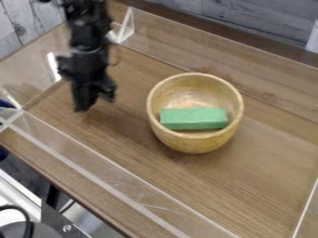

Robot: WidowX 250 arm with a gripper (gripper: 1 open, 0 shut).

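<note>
My gripper point(85, 98) hangs at the left of the camera view, low over the wooden table, blurred by motion; it appears shut, with nothing visible between its fingers, though the blur hides detail. To its right, apart from it, stands a tan bowl point(172, 93) with a green block point(192, 118) lying inside.
The wooden table point(236, 191) is clear at the front, right and back. Clear plastic-like edges run along the left and back. A dark cable point(15, 216) shows at the bottom left corner.
</note>
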